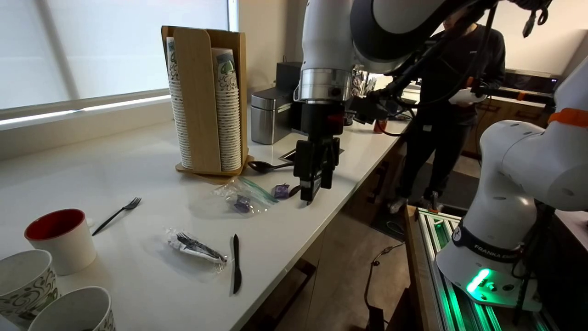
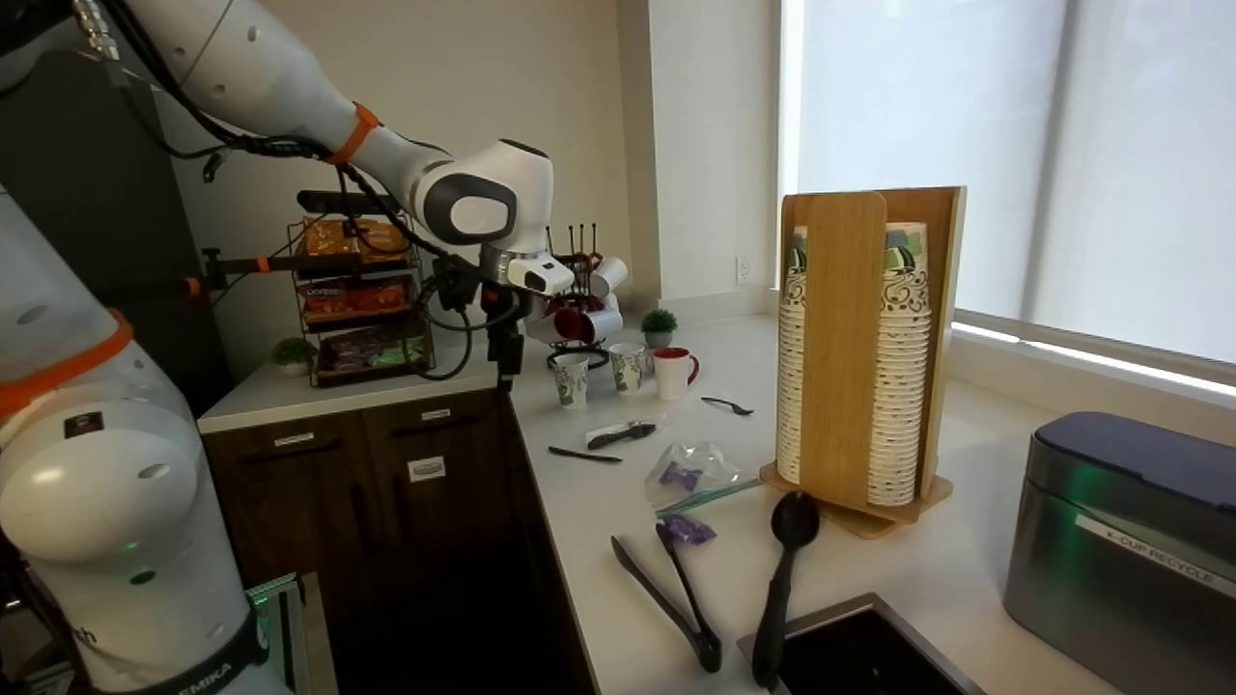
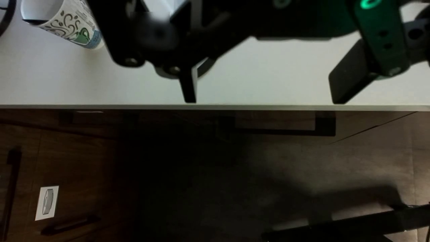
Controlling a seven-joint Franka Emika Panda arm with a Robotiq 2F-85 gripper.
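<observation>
My gripper is open in the wrist view, its two fingertips wide apart with only counter and floor behind the gap. Exterior view 1 has the gripper (image 1: 317,190) pointing down near the counter's front edge. A black knife (image 1: 236,264), a plastic-wrapped fork (image 1: 198,248) and a loose black fork (image 1: 116,215) lie on the counter. Around the back stand a white mug (image 2: 674,375) with a red inside and two patterned paper cups (image 2: 570,380). A clear bag (image 2: 691,471) with a purple packet inside lies beside another purple packet (image 2: 690,531).
A wooden cup holder (image 2: 843,347) filled with stacked cups stands toward the window. Black tongs (image 2: 684,602), a black spoon (image 2: 778,585) and a steel bin (image 2: 1112,556) occupy the near counter. Past the counter edge is open floor (image 1: 342,265).
</observation>
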